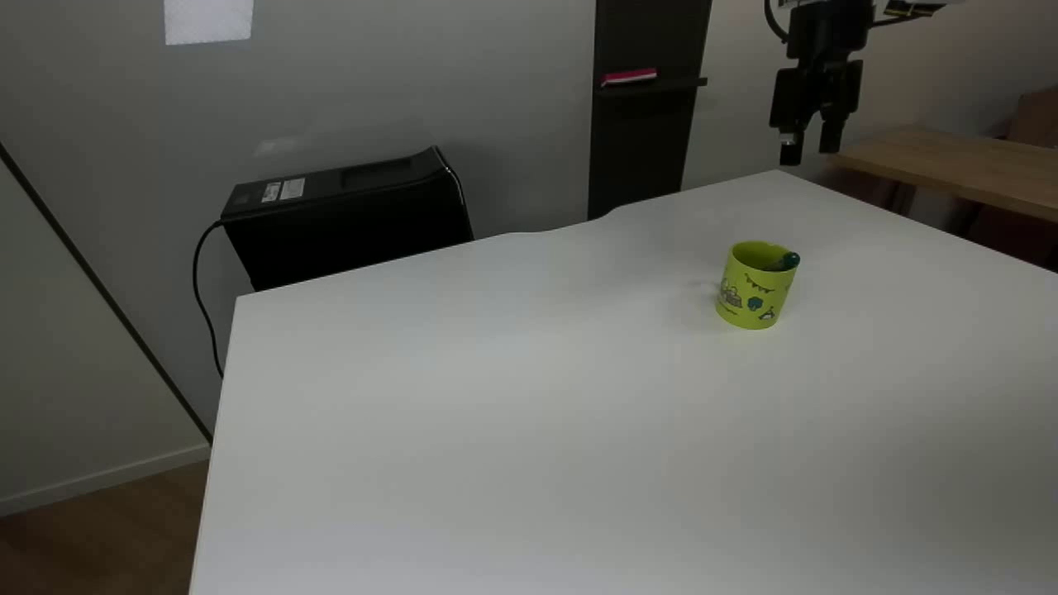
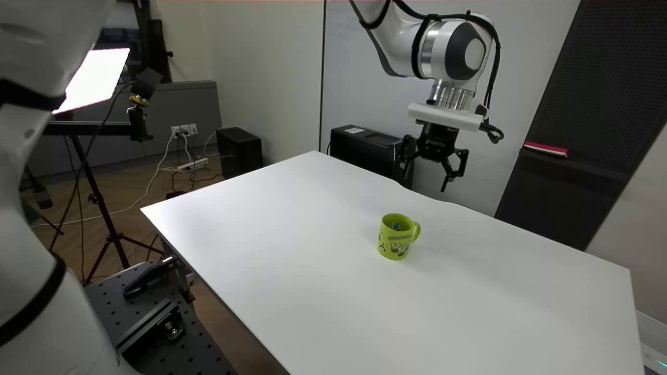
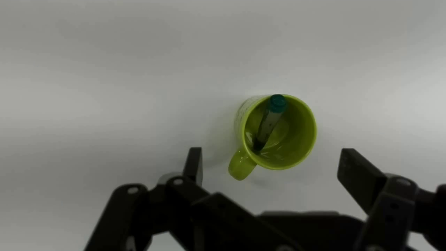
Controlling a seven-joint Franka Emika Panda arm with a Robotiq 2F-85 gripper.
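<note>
A yellow-green mug [image 1: 750, 297] with small printed pictures stands upright on the white table. Inside it leans a marker [image 3: 267, 125], its teal end resting at the rim and its dark end down in the mug. The mug's handle [image 3: 241, 164] points toward the lower left in the wrist view. My gripper [image 2: 425, 178] hangs well above the table, open, with nothing between its fingers. In the wrist view the mug appears beyond the gap between the two fingertips, apart from both.
The white table [image 2: 300, 269] is otherwise bare, with free room all round the mug. A black box-shaped device [image 1: 347, 213] stands behind the table's far edge. A dark rack [image 2: 581, 144] with a red item is at the back right.
</note>
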